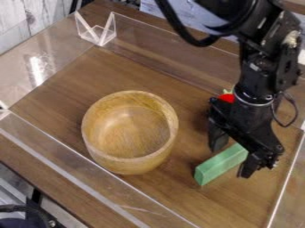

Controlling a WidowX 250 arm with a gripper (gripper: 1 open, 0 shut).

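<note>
My black gripper (pixel 242 142) hangs over a green rectangular block (pixel 215 167) on the wooden table, its fingers open on either side of the block's upper end, which is partly hidden beneath them. A red object (pixel 226 97) shows behind the gripper, mostly hidden. A wooden bowl (pixel 128 132) stands to the left of the block.
The wooden table (pixel 95 80) has free room at the upper left and lower middle. A clear angular piece (pixel 95 28) is at the back left edge. Raised edges border the table.
</note>
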